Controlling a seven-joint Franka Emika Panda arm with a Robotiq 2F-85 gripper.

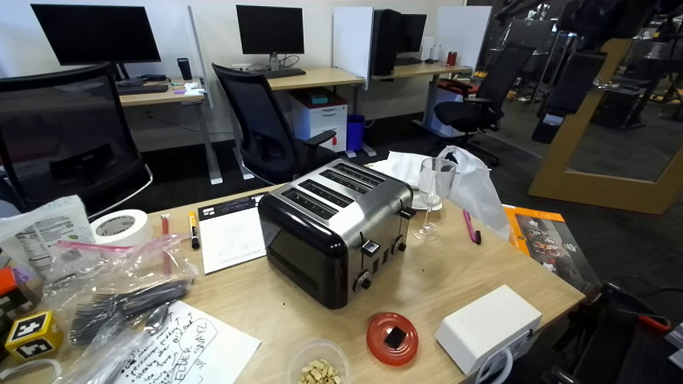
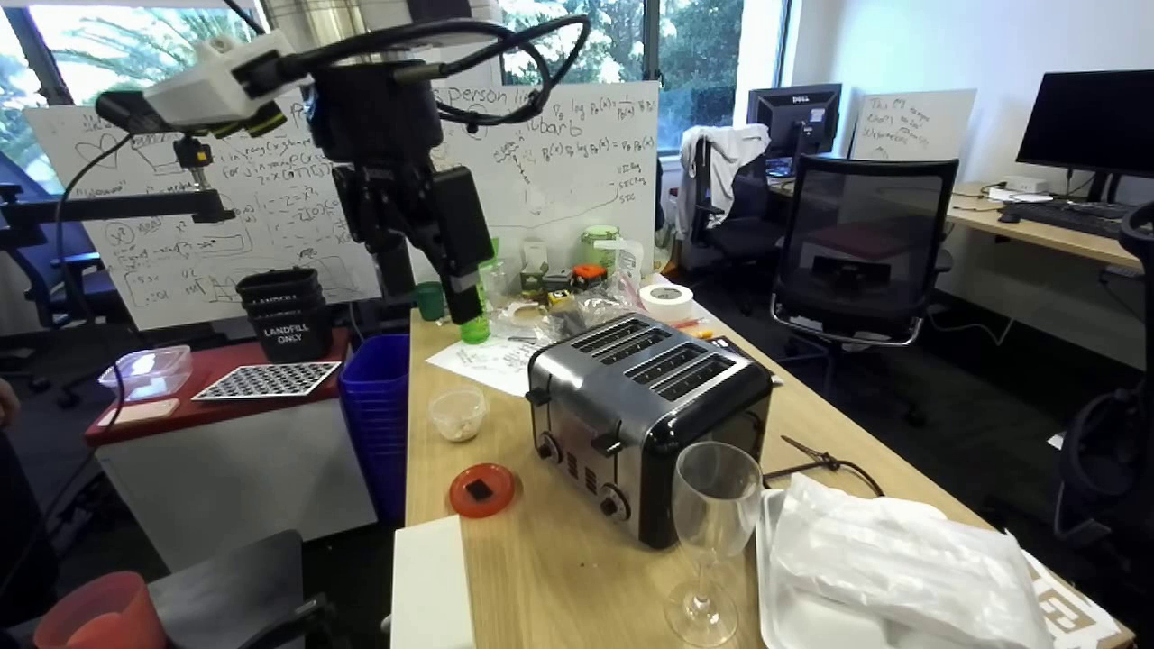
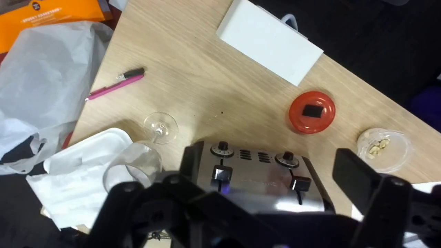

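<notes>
My gripper is open, its dark fingers wide apart with nothing held between them. In exterior view 2 the gripper (image 2: 435, 314) hangs in the air, pointing down. Below it in the wrist view is the front of a silver and black four-slot toaster (image 3: 256, 175), showing two levers and two knobs. The toaster (image 1: 339, 224) stands upright mid-table. Close by stands an empty wine glass (image 2: 714, 498). A red lid (image 3: 312, 112) with a black square lies in front of the toaster, and a clear cup (image 3: 382, 149) holds some pale pieces.
A white box (image 1: 490, 329) sits at the table edge. Pens (image 3: 115, 84) and a white plastic bag (image 3: 45, 78) lie beyond the glass. At the other end are a clear bag (image 1: 121, 275), tape roll (image 1: 121, 228) and written sheet (image 1: 192, 349). Bare tabletop lies between toaster and box.
</notes>
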